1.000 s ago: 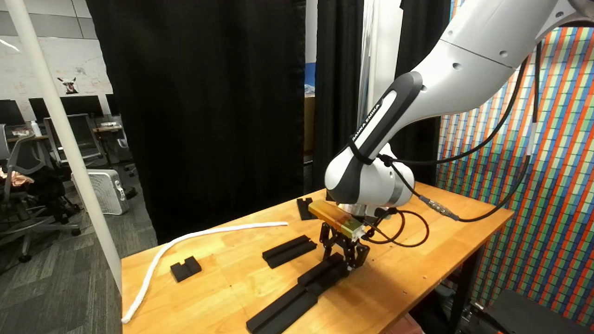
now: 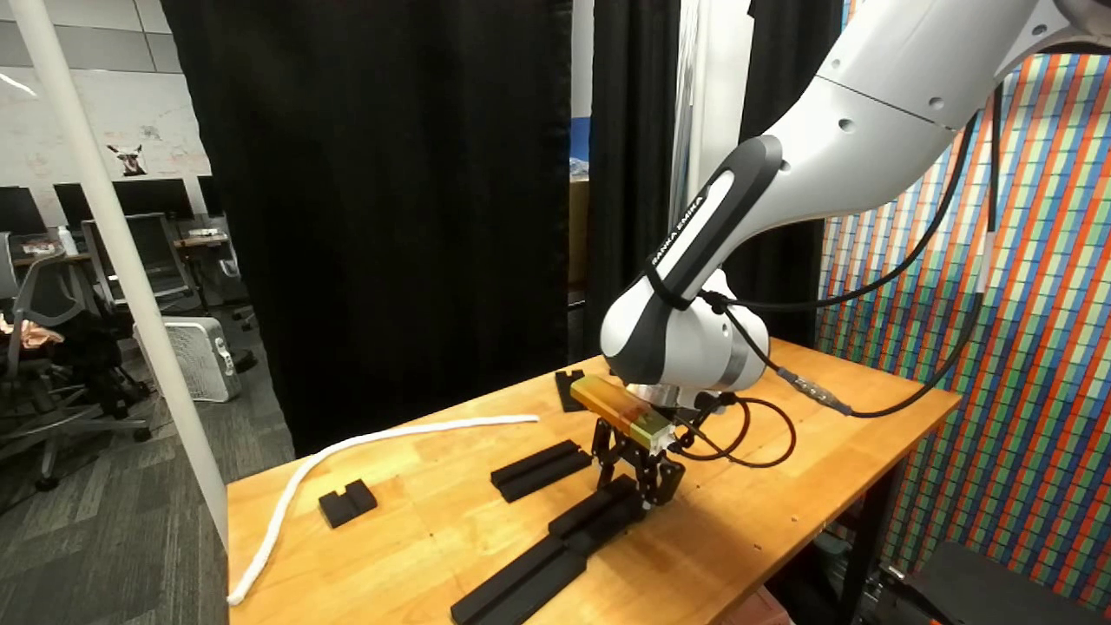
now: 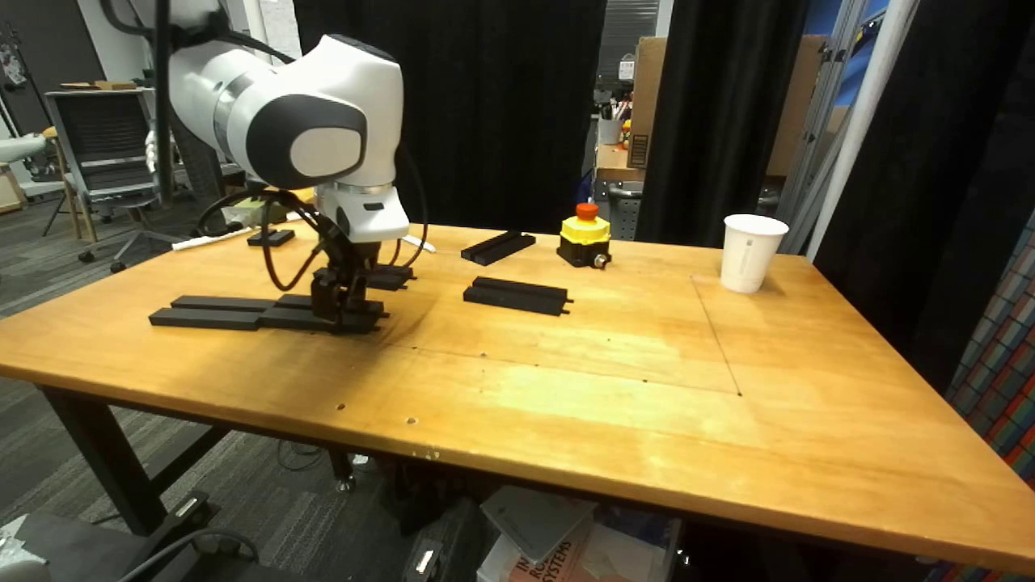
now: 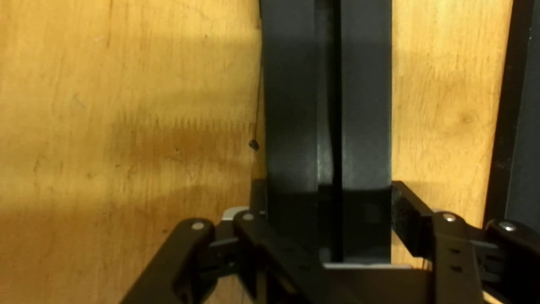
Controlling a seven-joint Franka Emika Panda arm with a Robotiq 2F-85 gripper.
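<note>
My gripper [image 2: 627, 495] is low over the table, shut across the sides of a black grooved track piece [image 2: 595, 512]. In the wrist view its fingers [image 4: 402, 205] flank that piece [image 4: 367, 116], whose groove runs lengthwise. A second black track piece [image 2: 521, 579] lies in line with the held one, toward the near left, their ends meeting. Exterior view 2 also has the second piece [image 3: 213, 318] end to end with the held piece [image 3: 286, 318]. Whether the two ends are fully locked together cannot be made out.
Beside the held piece lies another track piece [image 2: 542, 469]. A short piece [image 2: 346, 503] and a white rope [image 2: 385, 433] are farther left. Other pieces [image 3: 514, 295], a yellow-and-red button [image 3: 585, 238] and a paper cup [image 3: 751, 254] stand elsewhere. The table's front right is clear.
My gripper has shifted slightly toward the near left in exterior view 1. Both the held piece and the one in line with it have slid the same way; the other pieces are unmoved.
</note>
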